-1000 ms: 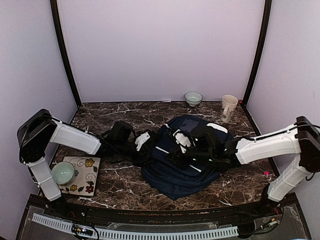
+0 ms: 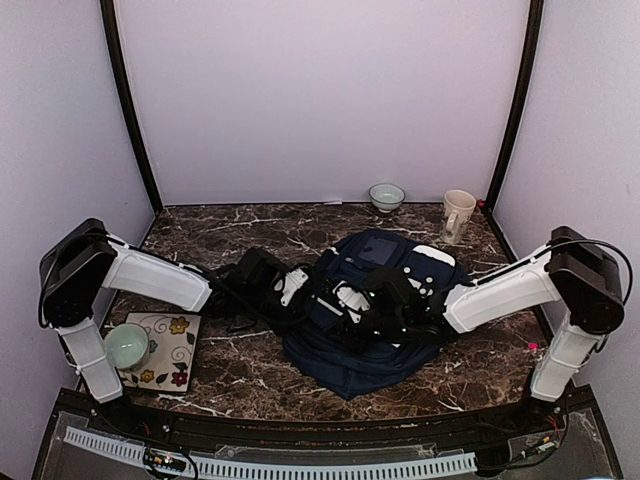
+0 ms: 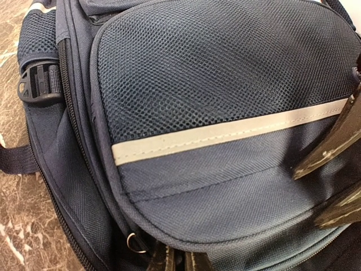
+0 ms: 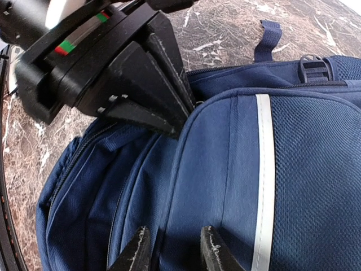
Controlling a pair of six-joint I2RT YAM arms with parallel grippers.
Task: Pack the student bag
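Observation:
The navy student bag (image 2: 350, 375) lies on the marble table, its mesh front pocket (image 3: 214, 62) crossed by a pale strip (image 3: 225, 132). At the pocket's lower corner my left gripper is shut on the bag's edge, close to a small metal ring (image 3: 135, 243). Exactly what fabric or pull sits between its fingers is hidden. My right gripper stands part open over the pocket's rim, its fingers apart on either side of the seam. A zipper (image 4: 115, 226) runs along the bag's body beside it. Whether the right fingers touch the cloth cannot be told.
A white bowl (image 2: 387, 197) and a tall pale mug (image 2: 457, 216) stand at the back right. On the left, a green bowl (image 2: 127, 346) rests on a flowered board (image 2: 170, 365). Both grippers are close together over the bag.
Over the last second my right gripper has come left and slightly down along the bag. The left gripper has shifted slightly right. The bag stays in place.

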